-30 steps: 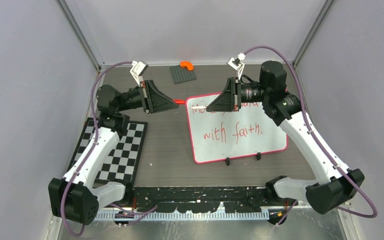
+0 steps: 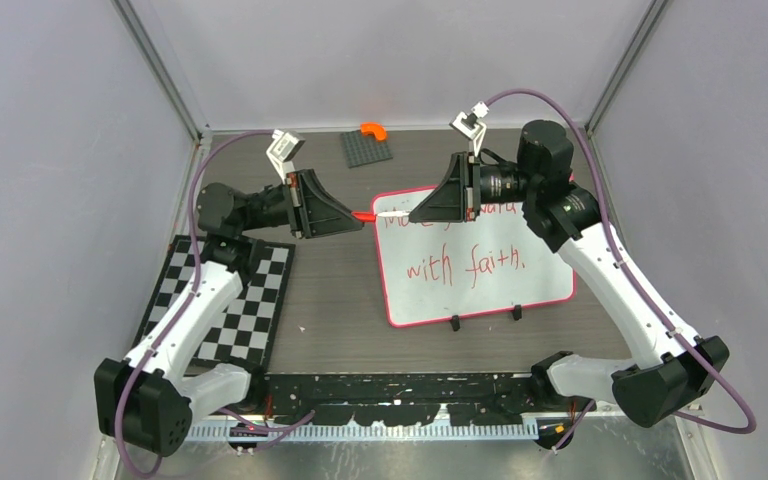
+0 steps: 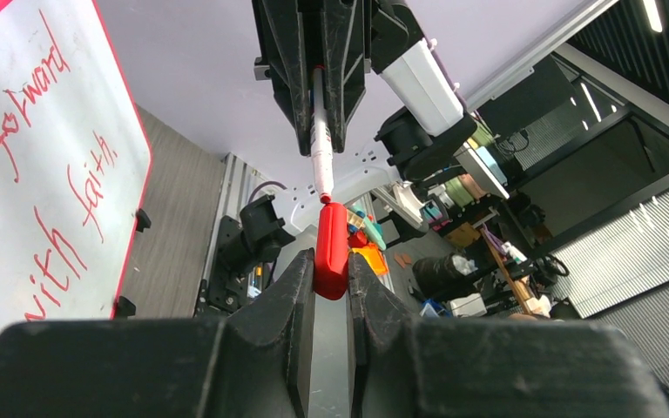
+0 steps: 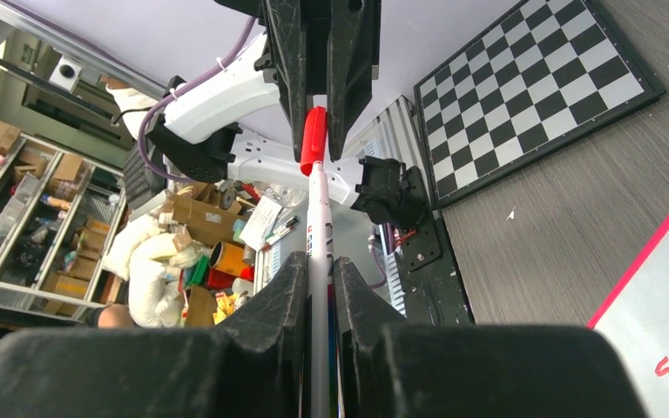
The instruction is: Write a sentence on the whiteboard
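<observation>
Above the left edge of the whiteboard, my two grippers face each other. My left gripper is shut on the red cap, which points toward the other arm. Held in my right gripper is a white marker, its tip directed at the cap. In the left wrist view the marker's red tip meets the cap's end; whether it is inside I cannot tell. Red handwriting on the board reads "with faith." on its lower line; the right arm partly hides the upper line.
A black-and-white checkerboard lies under the left arm. Behind, a dark grey pad has an orange piece at its back edge. Bare table lies between checkerboard and whiteboard.
My left gripper has moved toward the front and slightly right with the cap, closing the gap to the marker. My right gripper has shifted slightly left.
</observation>
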